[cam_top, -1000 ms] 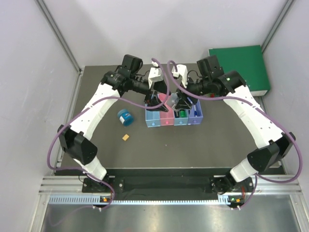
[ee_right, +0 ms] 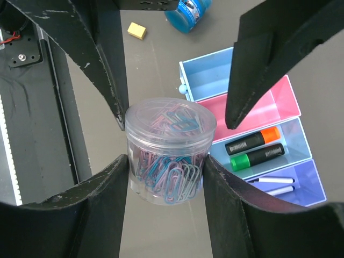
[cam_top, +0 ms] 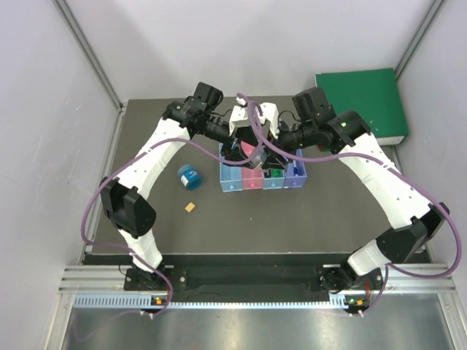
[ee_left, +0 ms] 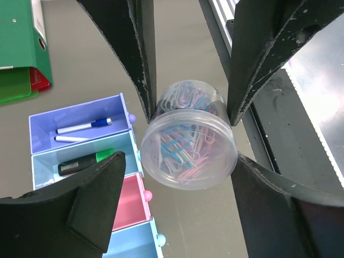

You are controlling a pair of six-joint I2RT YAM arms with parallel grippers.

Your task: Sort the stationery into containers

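Note:
A clear lidded jar of coloured paper clips (ee_left: 189, 150) (ee_right: 166, 172) is held in my right gripper, shut on it, above the bins. My left gripper has its fingers part open either side of the jar's far end; whether they touch it is unclear. Below are a blue bin (ee_right: 209, 70), a pink bin (ee_right: 274, 105), a bin with orange and green markers (ee_right: 293, 134) and a purple bin with pens (ee_right: 309, 185). A blue jar (cam_top: 189, 177) and a yellow block (cam_top: 190, 207) lie left of the bins.
A green folder or box (cam_top: 361, 98) stands at the back right, with red and green items beside it in the left wrist view. The table's front (cam_top: 248, 233) is clear. Both arms meet over the bins, hiding part of them in the top view.
Both grippers have come closer together over the bins, the left moving slightly right, around the jar held by the right gripper.

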